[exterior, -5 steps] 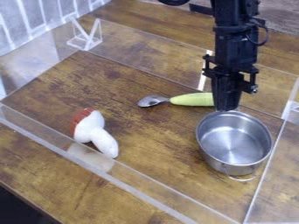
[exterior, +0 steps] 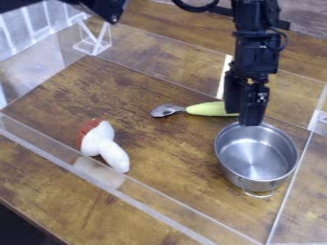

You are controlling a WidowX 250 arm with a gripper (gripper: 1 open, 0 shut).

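My black gripper (exterior: 244, 107) hangs open over the back rim of a steel pot (exterior: 255, 156), its fingertips just above the pot's far side. Behind it, partly hidden by the gripper, lies a pale green elongated object (exterior: 205, 108), with a metal spoon (exterior: 169, 110) at its left end. A white toy-like object (exterior: 102, 144) with a red tip lies at the lower left of the wooden table (exterior: 90, 201).
Clear low walls border the work area at the front, back and right. A white bracket (exterior: 94, 43) stands at the back left. The middle and left of the table have free room.
The gripper has come down and slightly forward toward the pot's back rim. The objects on the table show no visible movement.
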